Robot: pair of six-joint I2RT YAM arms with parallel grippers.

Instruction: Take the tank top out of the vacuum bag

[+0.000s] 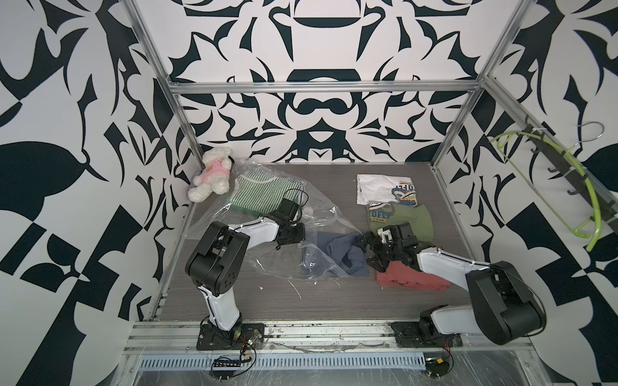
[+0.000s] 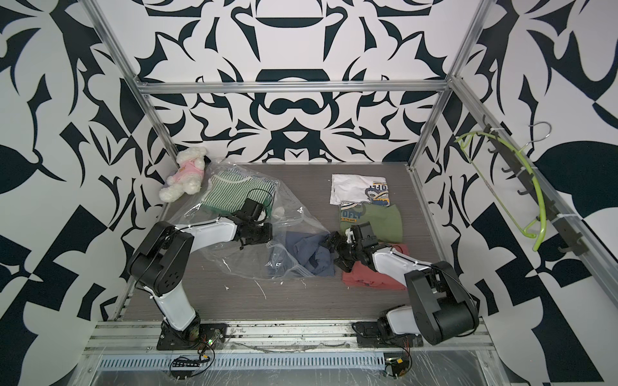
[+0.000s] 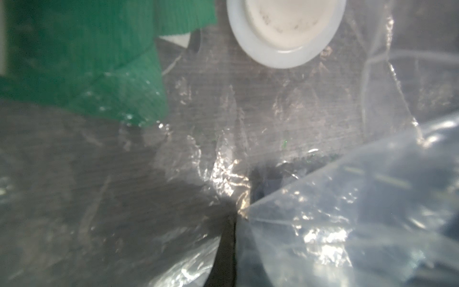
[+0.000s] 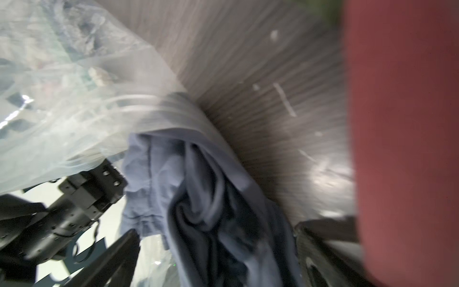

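Note:
The clear vacuum bag [image 1: 270, 260] lies flat across the left and middle of the table. Inside it, a green-and-white striped garment [image 1: 260, 193] is at the far left. A blue-grey garment [image 1: 347, 252] lies partly inside the bag's right end, and its bunched right part sticks out of the opening. My left gripper [image 1: 300, 234] is shut on the bag's plastic, which gathers at its tips in the left wrist view. Open at the garment's right end is my right gripper, with blue-grey folds [image 4: 205, 205] between its spread fingers; I cannot tell whether they touch it.
A red folded cloth [image 1: 408, 276] lies under and beside my right gripper. Behind it are a green shirt [image 1: 415, 218] and a white shirt [image 1: 379, 188]. The bag's white valve [image 3: 286, 28] shows beside the green cloth. A plush toy [image 1: 212, 173] sits back left; the front table strip is mostly free.

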